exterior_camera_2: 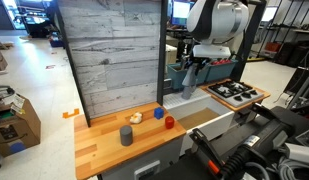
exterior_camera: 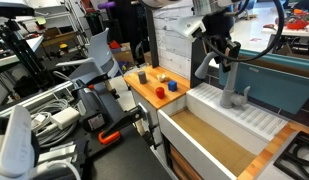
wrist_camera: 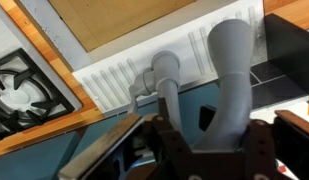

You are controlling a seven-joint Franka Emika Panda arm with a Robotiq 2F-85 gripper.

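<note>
A grey faucet (exterior_camera: 233,92) stands on the white ledge behind the sink basin (exterior_camera: 209,132). Its neck rises toward the camera in the wrist view, and the faucet's spout (wrist_camera: 231,55) hangs off to one side, over the ledge rather than the basin. My gripper is at the top of the arch, shut on the faucet. The bend itself is mostly hidden behind the dark fingers. In exterior view 2 the faucet (exterior_camera_2: 188,88) shows below the white arm, while the gripper is hard to make out there.
On the wooden counter (exterior_camera_2: 104,142) stand a grey cup (exterior_camera_2: 126,135), a red cup (exterior_camera_2: 169,123) and a small blue block (exterior_camera_2: 159,113), beside small yellow items. The basin is empty. A stove (exterior_camera: 297,155) lies at the right, and a wall panel (exterior_camera: 174,40) rises beside the faucet.
</note>
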